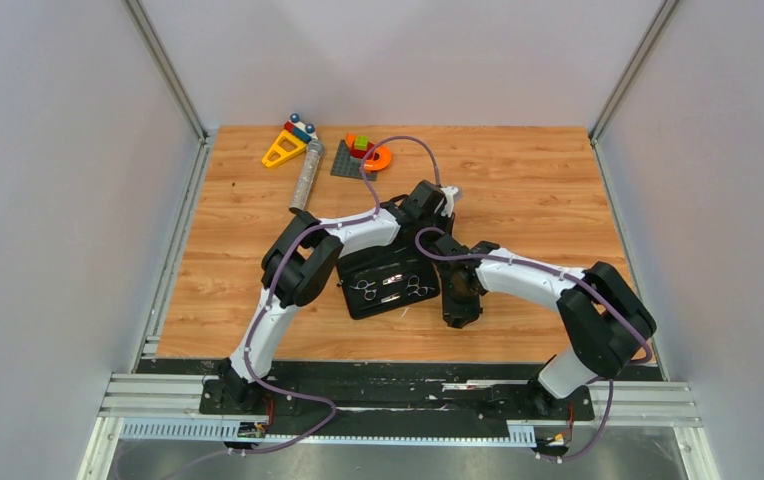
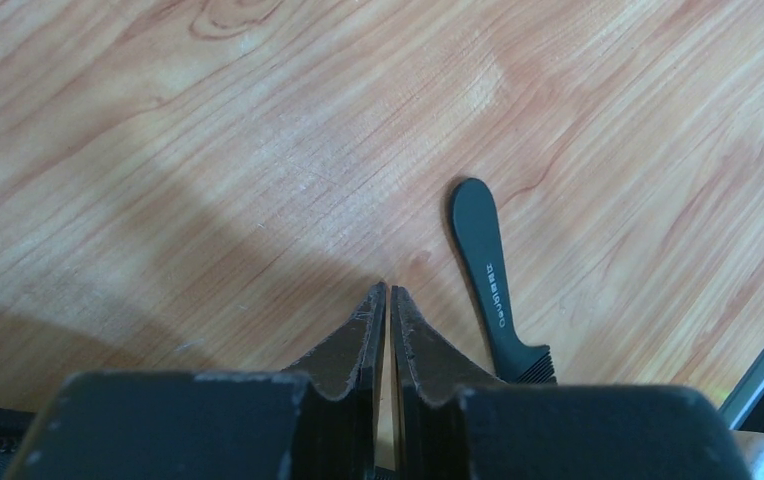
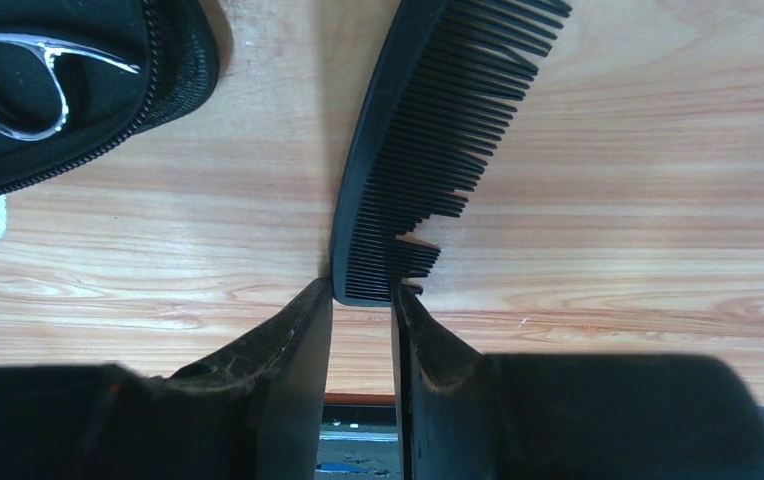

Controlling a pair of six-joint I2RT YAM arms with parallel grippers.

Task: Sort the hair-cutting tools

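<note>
A black zip case [image 1: 378, 305] with scissors [image 1: 366, 288] lies open at the table's centre. A black comb [image 3: 368, 190] with uneven teeth lies on the wood beside it. My right gripper is over that comb's end, its fingers part open and narrowly apart around it. My left gripper is shut above the table at the case's back corner; what is between its fingers is not clear. That comb's smooth handle [image 2: 478, 240] lies just right of it in the left wrist view.
Toy blocks [image 1: 368, 155], a yellow toy [image 1: 280, 150] and a speckled tube [image 1: 306, 178] sit at the back left. The back right and far left of the table are clear.
</note>
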